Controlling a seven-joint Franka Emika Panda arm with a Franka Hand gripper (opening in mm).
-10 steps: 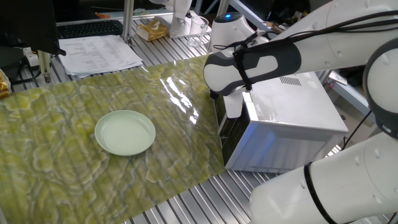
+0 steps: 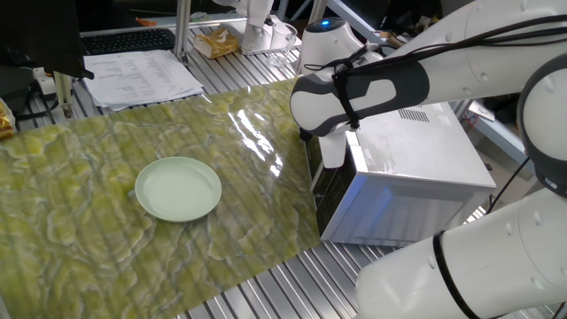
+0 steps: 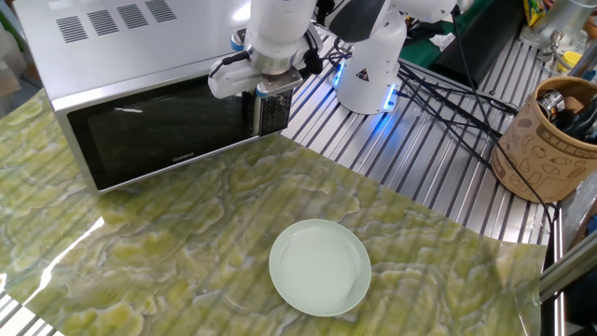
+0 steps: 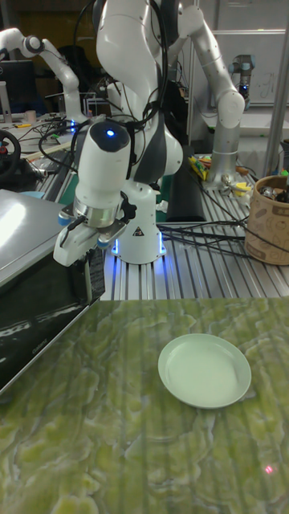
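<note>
A silver microwave (image 3: pixel 154 56) with a dark glass front stands at the table's edge, its door shut in exterior view 2. My gripper (image 3: pixel 244 77) is right at its front, near the upright door handle (image 3: pixel 258 114) beside the control panel (image 3: pixel 275 109). In exterior view 1 the white hand (image 2: pixel 333 149) reaches down along the microwave's front edge. Its fingertips are hidden in every view, so neither how far its fingers stand apart nor any contact with the handle can be made out. A pale green plate (image 3: pixel 320 268), empty, lies on the green marbled mat (image 3: pixel 187 252), well away from the gripper.
A patterned brown bucket (image 3: pixel 541 149) with dark items stands on the slatted metal table. Papers (image 2: pixel 142 78) and a clear glass jug (image 2: pixel 282 44) are at the far side in exterior view 1. The mat around the plate is free.
</note>
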